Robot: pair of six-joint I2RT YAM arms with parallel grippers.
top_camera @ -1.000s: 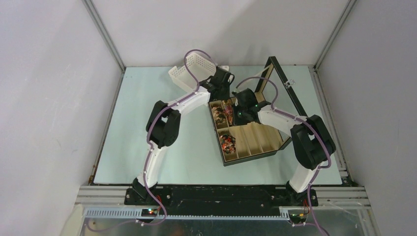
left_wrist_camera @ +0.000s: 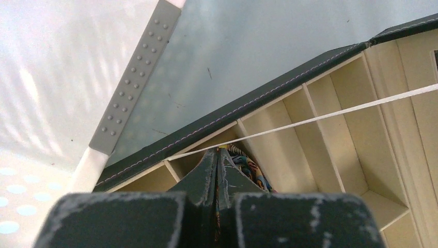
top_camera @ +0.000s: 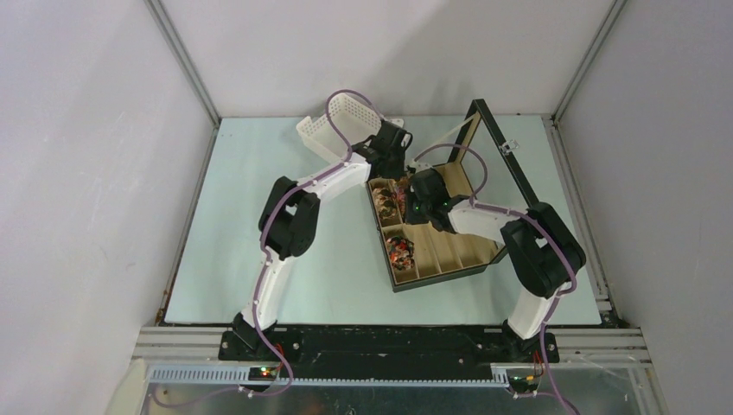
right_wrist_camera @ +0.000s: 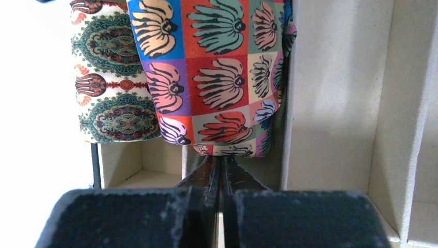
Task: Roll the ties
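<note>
Rolled ties sit in the left compartments of the box (top_camera: 458, 259). In the right wrist view, a tie with coloured squares (right_wrist_camera: 217, 82) fills one compartment beside a paisley tie (right_wrist_camera: 108, 51). My right gripper is shut at that tie's lower end, nothing visible between its fingers. My left gripper is shut over the back of the box, its tips at a compartment holding a patterned tie (left_wrist_camera: 248, 168), behind a pale strap (left_wrist_camera: 341, 111). A further tie roll (top_camera: 400, 252) lies in the front-left compartment in the top view.
A white perforated basket (top_camera: 320, 138) stands behind the box at back left. The raised lid frame (top_camera: 510, 160) rises on the right. Several empty compartments fill the box's right part. The table's left edge is clear.
My right gripper has shifted slightly toward the front of the box over the last second. My left arm is nearly still, only very slightly moved.
</note>
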